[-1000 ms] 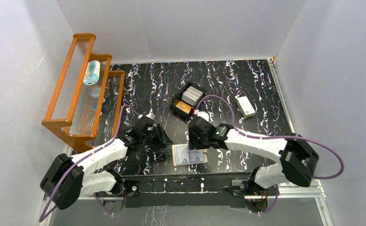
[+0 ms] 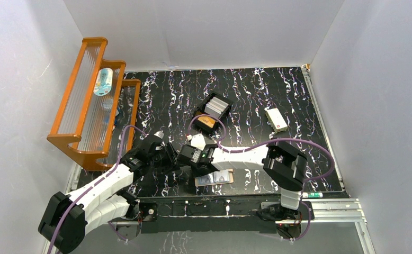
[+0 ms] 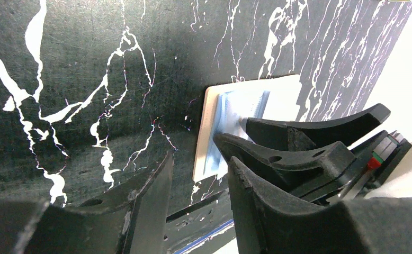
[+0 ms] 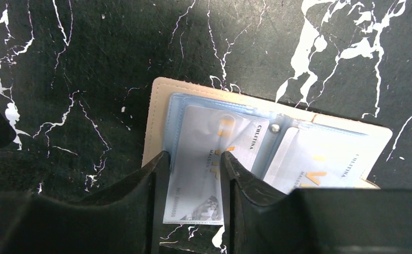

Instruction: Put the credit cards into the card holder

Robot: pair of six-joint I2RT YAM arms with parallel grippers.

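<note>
The card holder, beige with clear blue sleeves, lies near the table's front edge. Two white cards show in it, a left card and a right card. My right gripper is over the left card, part open, its fingertips at that card's surface; whether they grip it I cannot tell. In the left wrist view my left gripper stands open and empty, just left of the holder and the right gripper. A black box with white cards and an orange item lies behind.
A wooden rack with clear panels fills the left side. A small white box lies at the right. The back of the table around the black box has free room. Grey walls border the table.
My right gripper has moved left and toward the front, down over the holder's left part. My left arm moved slightly left.
</note>
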